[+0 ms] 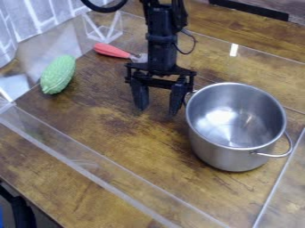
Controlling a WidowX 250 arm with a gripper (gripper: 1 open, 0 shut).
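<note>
My black gripper (158, 100) hangs over the middle of the wooden table, its fingers apart with nothing visible between them. Just right of it is a large steel pot (234, 126) with handles. A green corn-like vegetable (57, 74) lies at the left, and a red-handled utensil (110, 50) lies behind the arm on the left.
Clear walls or panels edge the table (119, 169) at the left and right. The front middle of the table is bare, as is the area at the back right.
</note>
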